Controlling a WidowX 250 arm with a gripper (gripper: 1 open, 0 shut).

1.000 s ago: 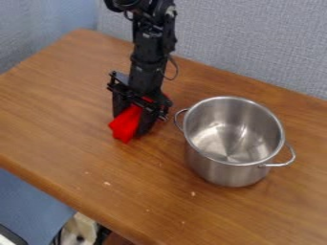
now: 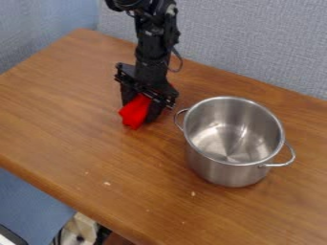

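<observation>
My black gripper [image 2: 144,96] reaches down from the top to the middle of the wooden table, shut on a red object [image 2: 134,114] low at the tabletop. The fingers partly hide the object, so its full shape and whether it touches the table are unclear.
A large steel pot [image 2: 232,140] with two side handles stands to the right of the gripper. The wooden table [image 2: 76,124] is clear on the left and in front. A grey wall runs along the back.
Over the last second my gripper and the red object have shifted slightly, a little toward the back and to the right. The pot looks unmoved.
</observation>
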